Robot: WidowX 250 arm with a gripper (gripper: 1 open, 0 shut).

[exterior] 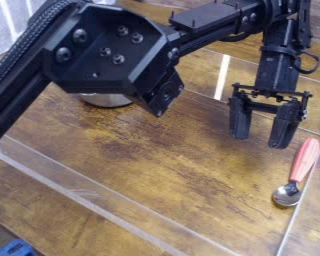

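Observation:
My black gripper (262,124) stands open at the right of the view, its two fingers pointing down over the wooden table with nothing between them. A spoon with a pink handle (304,160) lies on the table just below and right of the gripper, its metal bowl (287,194) toward the front.
The wooden table (136,190) is mostly clear, marked with pale tape lines. A metal pot (103,100) is largely hidden behind my arm at the upper left. A small blue object (13,248) sits at the bottom-left edge.

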